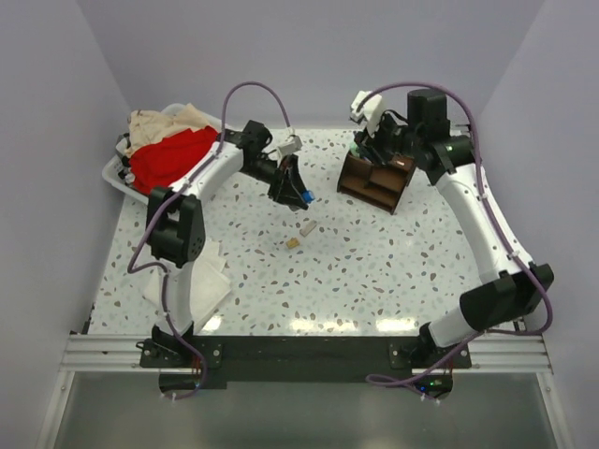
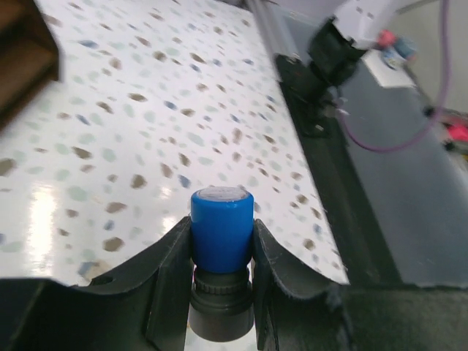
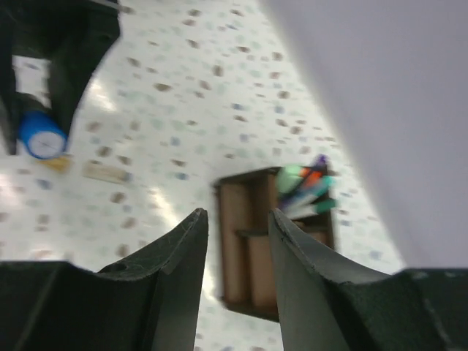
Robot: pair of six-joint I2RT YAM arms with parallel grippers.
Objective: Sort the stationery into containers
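A black cylinder with a blue cap [image 2: 221,230] is held tilted well over, cap to the right, in my left gripper [image 1: 299,196], which is shut on it over the middle of the table. My right gripper [image 1: 370,148] hovers over the wooden organizer [image 1: 370,192] at the back right; in the right wrist view its fingers are slightly apart, with nothing seen between them. The organizer holds markers [image 3: 311,194] and a green item [image 3: 289,177] in one compartment. A pale block [image 1: 308,227] and a small yellow block [image 1: 292,243] lie on the table below my left gripper.
A white basket [image 1: 116,172] with red and beige cloth [image 1: 168,159] stands at the back left. White cloths [image 1: 201,290] lie at the left front. The front middle and right of the table are clear.
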